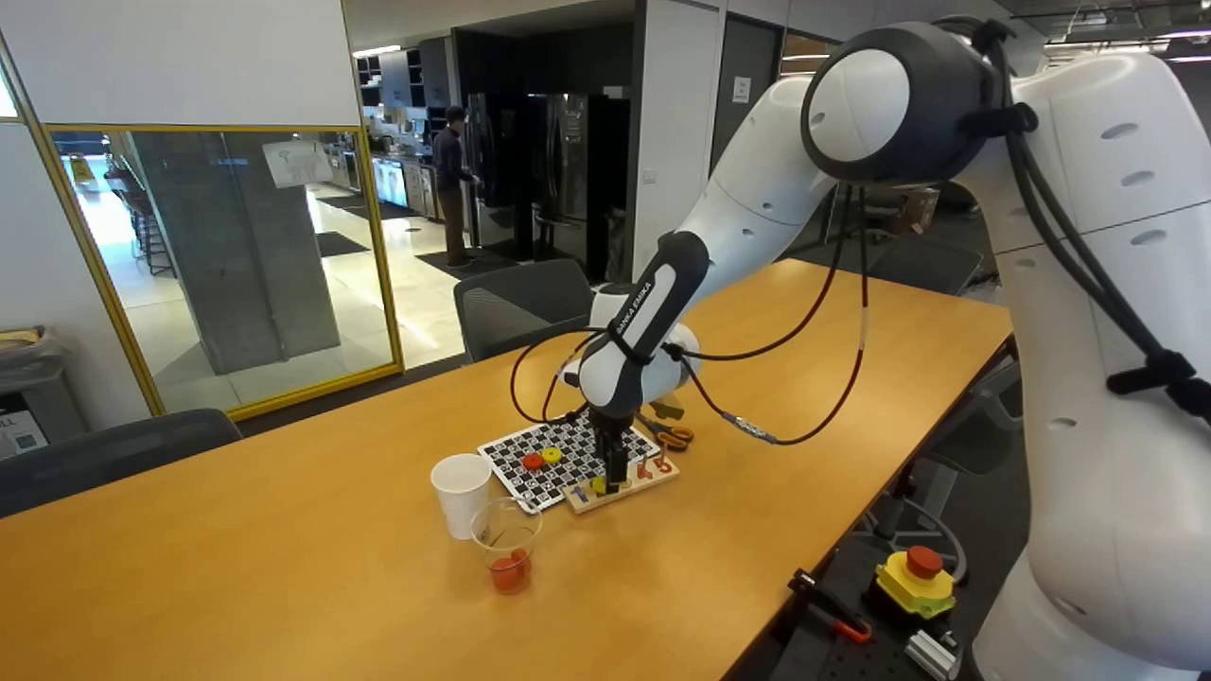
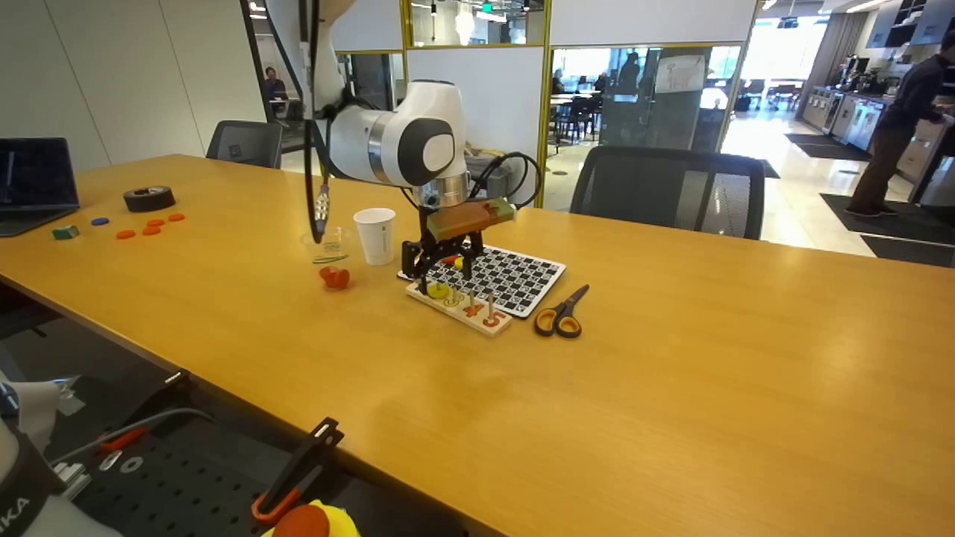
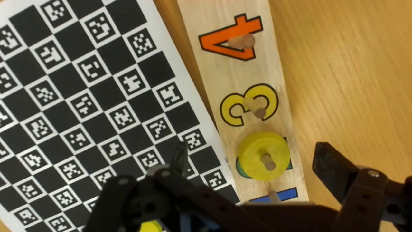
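A wooden peg board (image 3: pixel 239 73) printed with coloured numbers lies beside the checkered board (image 3: pixel 110 91). Around the peg at its second number sits a yellow ring (image 3: pixel 264 145); the pegs at the 3 and 4 are bare. My gripper is open, its fingers (image 3: pixel 332 168) apart on either side of the ring and peg board, touching neither as far as I can tell. From the side, the gripper (image 2: pixel 445 279) hangs low over the board's numbered end. A red ring (image 1: pixel 533 462) and another yellow ring (image 1: pixel 552 455) lie on the checkered board.
A white cup (image 1: pixel 461 496) and a clear cup (image 1: pixel 506 533) with red pieces near its base stand left of the boards. Scissors (image 2: pixel 562 315) lie beyond the peg board's other end. Orange discs (image 2: pixel 151 230) and black tape (image 2: pixel 149 198) are farther off. The front table is clear.
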